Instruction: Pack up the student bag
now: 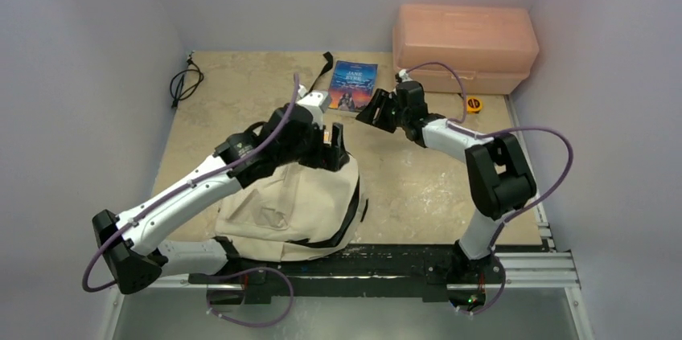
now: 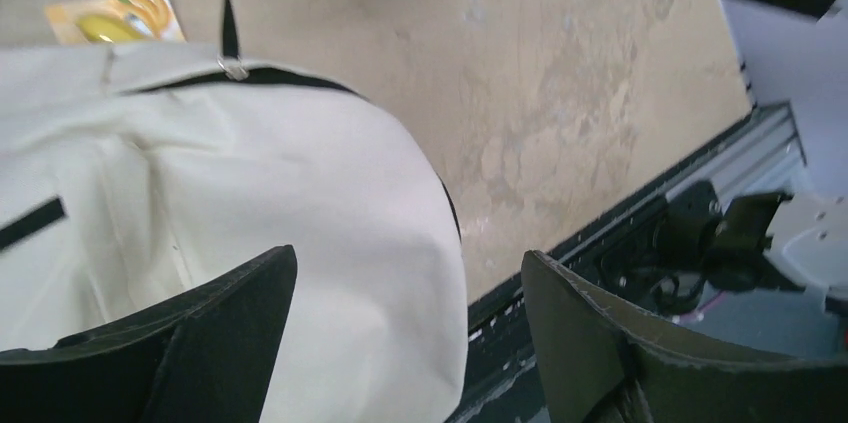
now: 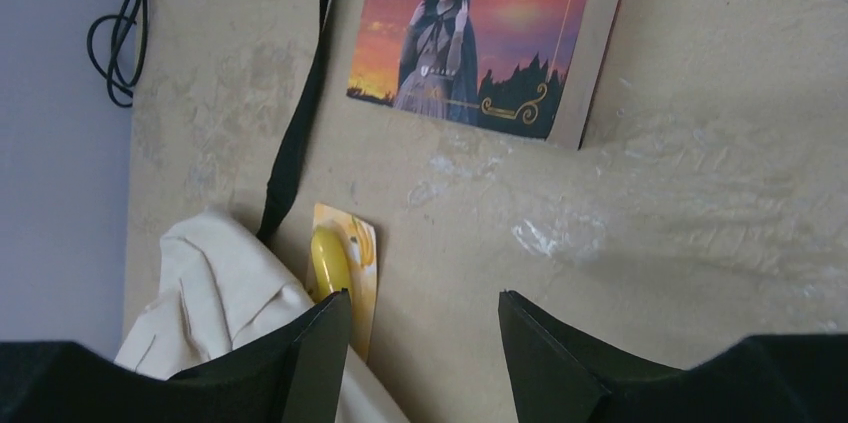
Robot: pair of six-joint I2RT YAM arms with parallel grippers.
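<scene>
The cream bag [image 1: 281, 211] lies at front left, its dark opening along its right side. My left gripper [image 1: 330, 151] hangs open over the bag's upper right, nothing between its fingers. My right gripper [image 1: 371, 112] is above the table just in front of the Jane Eyre book [image 1: 351, 83], fingers apart with nothing between them; the book lies flat ahead of it in the right wrist view. A card with a yellow item [image 3: 330, 261] lies beside the bag, partly hidden by it.
A pink case [image 1: 465, 34] stands at back right, with a yellow tape measure [image 1: 474, 105] by it. A black strap [image 3: 295, 133] runs left of the book. A black cable [image 1: 183, 83] is at back left. The right middle of the table is clear.
</scene>
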